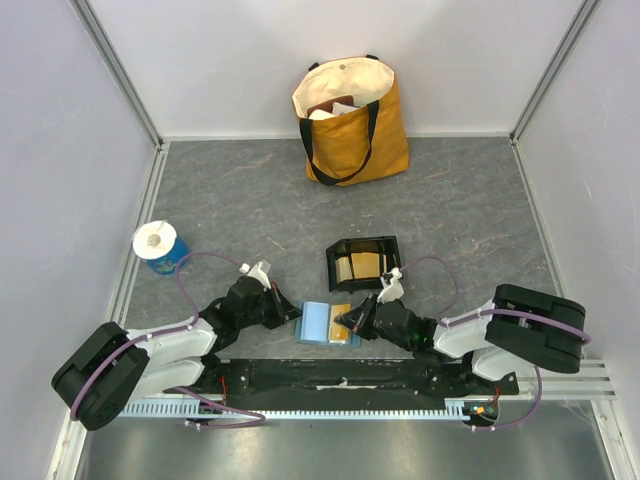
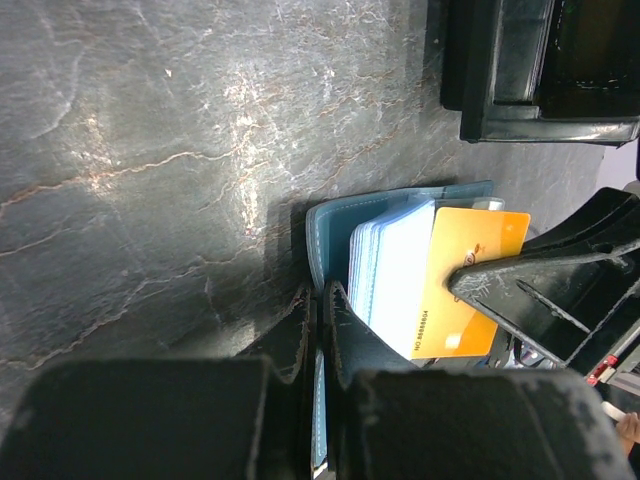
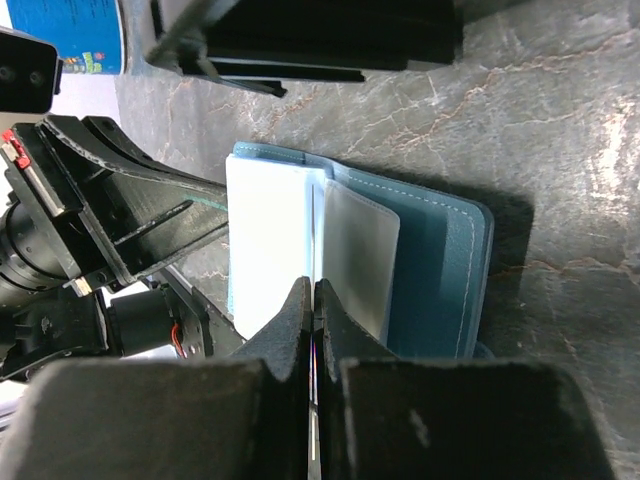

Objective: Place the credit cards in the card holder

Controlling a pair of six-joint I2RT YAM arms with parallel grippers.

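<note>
The blue card holder lies spread at the table's front, between my two grippers. My left gripper is shut on the edge of its blue cover. Clear and white sleeves stand up inside the holder, and an orange card shows among them in the left wrist view. My right gripper is shut at the upper edge of the sleeves; whether a thin sleeve sits between its tips is unclear. More cards lie in the black tray behind the holder.
A mustard bag stands against the back wall. Far left is a blue canister with a white top. Much of the grey table is bare. The tray sits close behind the right gripper.
</note>
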